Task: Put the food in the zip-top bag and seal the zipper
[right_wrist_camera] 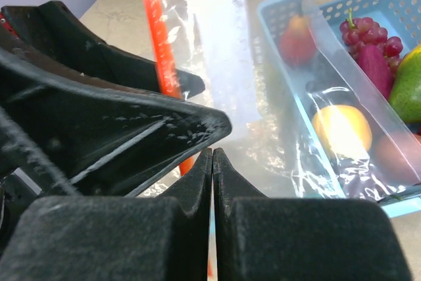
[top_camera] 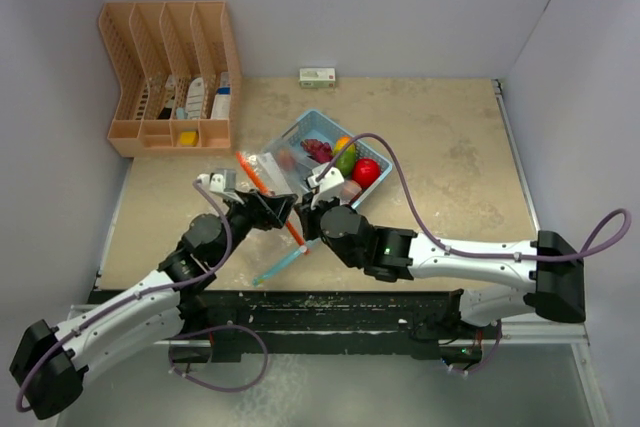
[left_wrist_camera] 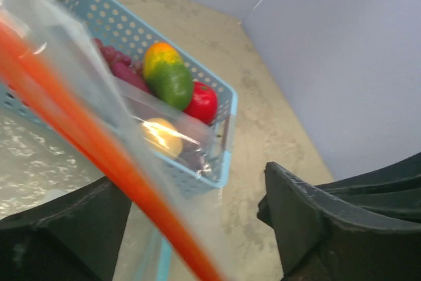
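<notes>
A clear bag with an orange zipper strip (top_camera: 252, 173) slants between the arms; its film (right_wrist_camera: 227, 51) hangs in front of the basket. My left gripper (top_camera: 290, 209) is part open, and the strip (right_wrist_camera: 161, 37) passes between its fingers. Close beside it, my right gripper is shut; whether film is pinched there cannot be told. The blue basket (left_wrist_camera: 227, 113) holds grapes (right_wrist_camera: 368, 34), a green-yellow mango (left_wrist_camera: 170, 85), a red tomato (left_wrist_camera: 201, 103) and a yellowish round item (right_wrist_camera: 342, 129) seen through film.
A light-blue strip (top_camera: 285, 265) lies on the table near the front edge. Back left stands a peach divided rack (top_camera: 170, 132) with a yellow block (top_camera: 188, 138). A small green-white box (top_camera: 317, 77) sits by the back wall. The table's right side is clear.
</notes>
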